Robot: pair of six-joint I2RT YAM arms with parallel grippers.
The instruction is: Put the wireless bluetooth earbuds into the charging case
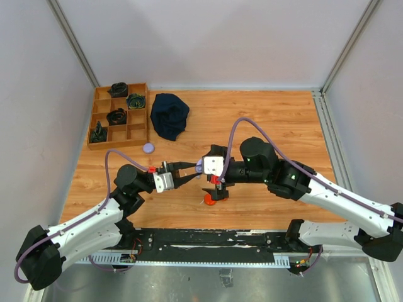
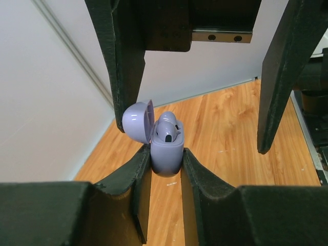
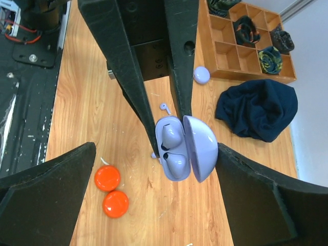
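Observation:
The lilac charging case (image 2: 166, 154) is held upright between the fingers of my left gripper, its lid (image 3: 202, 147) swung open. Both earbuds (image 3: 172, 137) sit in their wells, side by side, in the right wrist view. My right gripper is wide open, with one finger (image 2: 123, 66) close against the lid's outer side. Nothing is gripped by the right one. From above, the two grippers meet over the table and the case (image 1: 199, 167) is partly hidden.
Two red-orange discs (image 3: 115, 204) and another loose earbud (image 3: 164, 107) lie on the wooden table (image 1: 264, 113). A round lilac case (image 1: 148, 148), a dark cloth (image 1: 169, 117) and a compartment box (image 1: 138, 115) are at the back left. Toward the back right the table is clear.

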